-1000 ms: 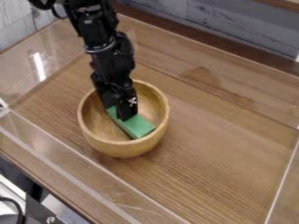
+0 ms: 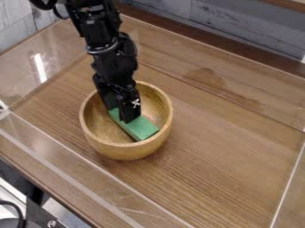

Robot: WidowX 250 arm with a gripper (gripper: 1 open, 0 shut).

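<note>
A yellow-tan oval bowl (image 2: pixel 154 142) stands on the wooden table, left of centre. A green rectangular block (image 2: pixel 136 129) lies inside it. The black robot arm reaches down from the top left, with its gripper (image 2: pixel 117 105) at the bowl's back-left part, over the upper end of the block. The fingers are dark against the dark arm and look apart, open; whether they touch the block is unclear.
The wooden table (image 2: pixel 220 125) is clear to the right and behind. A dark cable (image 2: pixel 10 210) lies at the lower left edge, and darker edges border the table at top right and lower left.
</note>
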